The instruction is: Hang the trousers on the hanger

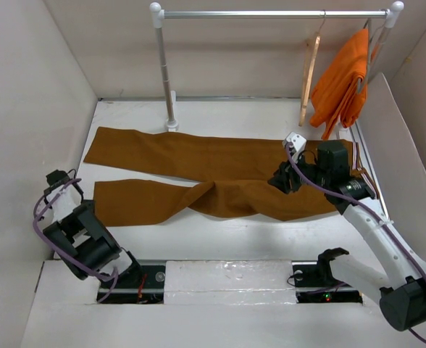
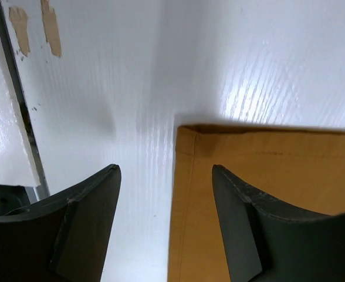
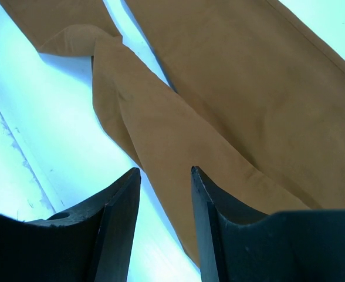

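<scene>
Brown trousers [image 1: 253, 156] lie spread across the white table, waist at the right, both legs running left; the nearer leg is twisted midway. At the left wall, my left gripper stands part open near the hem corner [image 2: 231, 158] of the nearer leg, with nothing seen held between its fingers. My right gripper hovers over the right part of the trousers, its fingers apart and empty, with the brown cloth [image 3: 178, 135] beneath. A wooden hanger [image 1: 309, 76] hangs on the rail, seen nearly edge-on.
The metal rail [image 1: 264, 14] spans the back on two posts. An orange garment [image 1: 347, 76] hangs at its right end beside the wooden hanger. Bare table [image 1: 227, 243] shows in front of the trousers; side walls stand close at left and right.
</scene>
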